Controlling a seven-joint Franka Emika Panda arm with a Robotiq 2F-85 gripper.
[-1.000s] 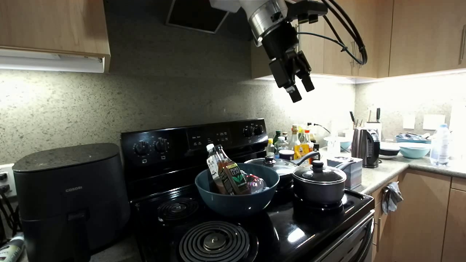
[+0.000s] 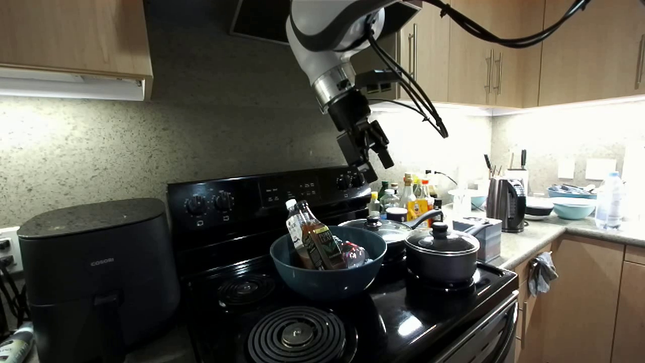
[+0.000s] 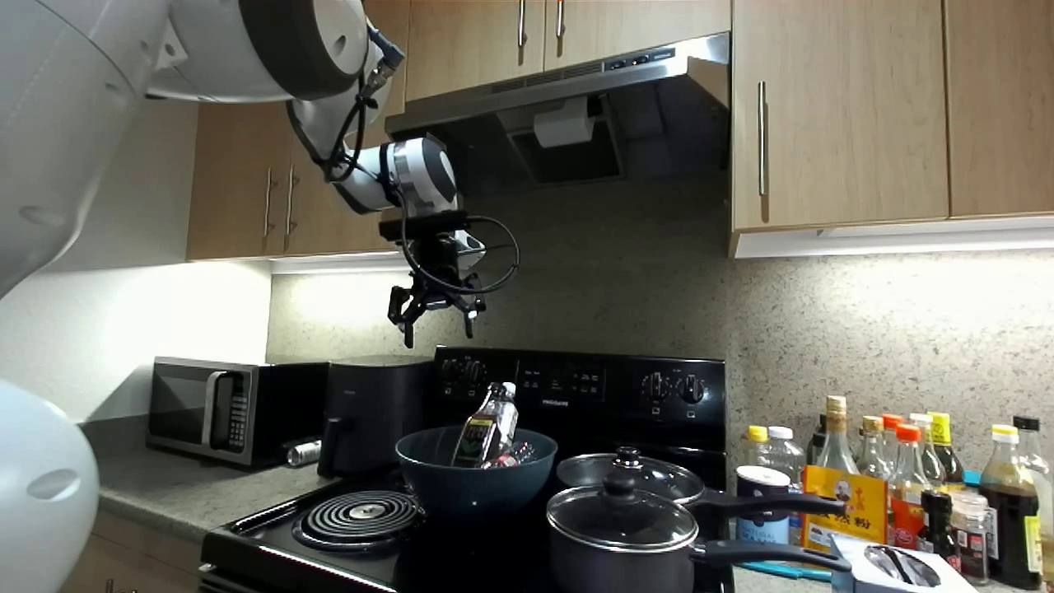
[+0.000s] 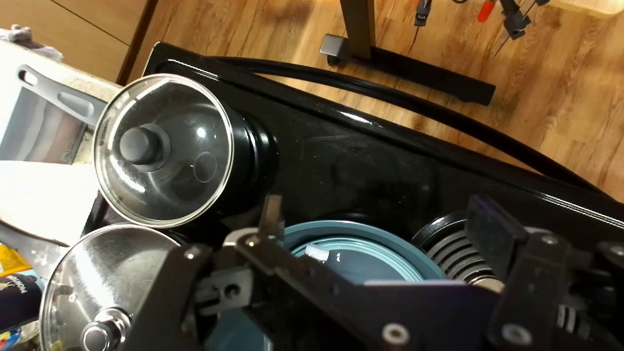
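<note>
High over the stove hangs my gripper (image 2: 376,171), open and with nothing between its fingers (image 3: 408,334). A dark teal bowl (image 2: 326,283) stands on the stovetop, lower than the gripper. Two bottles lean inside it: a brown tea bottle (image 2: 323,243) with a dark label and a white-capped bottle (image 2: 296,225). A clear plastic item with red on it (image 2: 355,254) rests beside them. In the wrist view the teal bowl's rim (image 4: 345,228) shows past the open fingers, while my own gripper covers most of its inside and the bottles are hidden.
A lidded pot (image 2: 443,260) and a lidded pan (image 3: 632,469) stand beside the bowl. An air fryer (image 2: 97,272) is on the opposite side. The front coil burner (image 2: 297,333) is bare. Several sauce bottles (image 3: 835,435) crowd the counter past the pans. The range hood (image 3: 563,109) hangs above.
In exterior view 1, my gripper has moved left and downward, closer to the bowl. The bowl, bottles and pots have not moved.
</note>
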